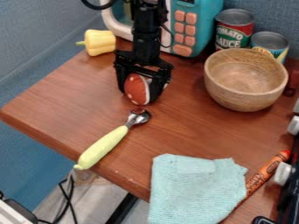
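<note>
The black gripper (140, 80) hangs at the back middle of the wooden table, its fingers around a red oval object (136, 89) with a pale stripe, low at or near the tabletop. Whether the fingers press on it is hard to tell. In front of it lies a scoop with a pale yellow handle (105, 143).
A wooden bowl (246, 92) stands to the right, two cans (235, 28) behind it. A teal toy microwave (201, 22) is at the back, a yellow object (98, 42) at back left. A light blue cloth (197, 192) lies front right. The left tabletop is clear.
</note>
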